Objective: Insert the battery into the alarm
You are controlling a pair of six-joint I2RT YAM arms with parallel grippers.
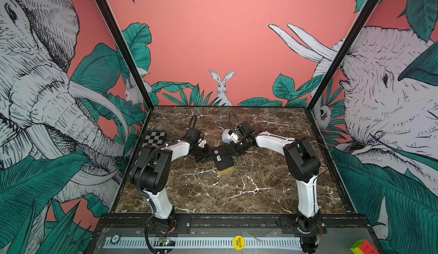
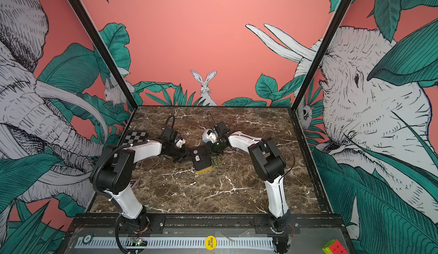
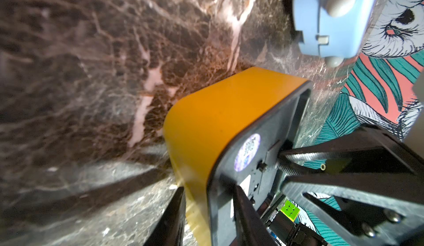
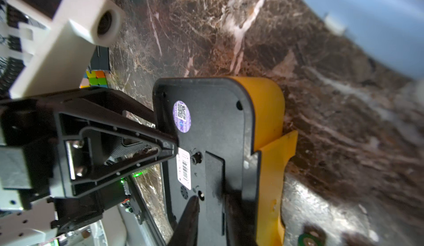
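The alarm (image 1: 223,162) is a yellow box with a black back, near the middle of the table. Its back carries a round sticker, a barcode label, knobs and an outlined panel (image 4: 215,179), as the right wrist view shows. My left gripper is shut on the alarm's edge, one finger on each side of the wall. Over the black back, close to that panel, hang the fingertips of my right gripper, part open with nothing seen between them. Small green things (image 1: 237,161) lie just right of the alarm; they may be batteries, too small to tell.
Behind the alarm stands a light-blue object (image 3: 337,20) with white knobs, close to my right gripper. A checkered board (image 1: 154,138) lies at the back left. The table's front half is clear.
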